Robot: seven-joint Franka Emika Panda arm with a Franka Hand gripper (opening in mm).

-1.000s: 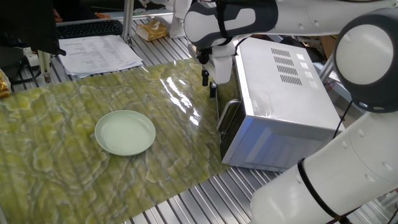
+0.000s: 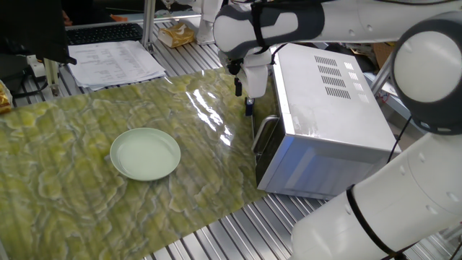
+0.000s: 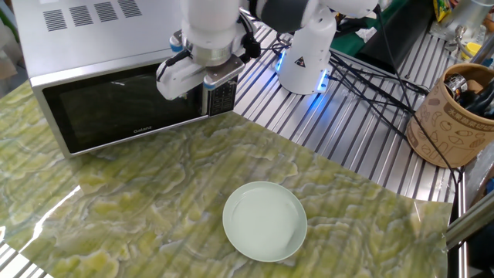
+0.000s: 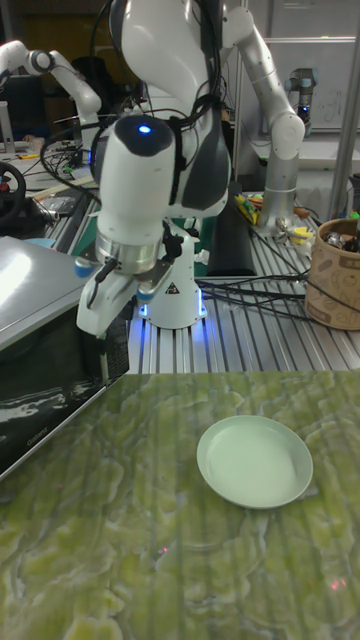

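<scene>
A silver microwave (image 2: 325,108) stands on the table with its dark door (image 3: 116,112) shut. Its curved handle (image 2: 265,134) sticks out at the front. My gripper (image 2: 244,98) hangs in front of the door, tilted, its two dark fingers apart and nothing visible between them. In exterior view 1 the fingers are on the far side of the handle, and I cannot tell whether either touches the door. The hand hides most of the fingers in exterior view 2. A pale green plate (image 2: 146,154) lies empty on the green marbled mat (image 3: 154,201).
Papers (image 2: 115,63) and a keyboard (image 2: 105,33) lie past the mat's edge. A brown patterned bucket (image 3: 448,116) holding tools stands on the slatted table. Cables run near the robot base (image 3: 307,62). The mat around the plate is clear.
The wrist has turned slightly, and the fingertips have shifted a little in front of the microwave. Plate and microwave have stayed put.
</scene>
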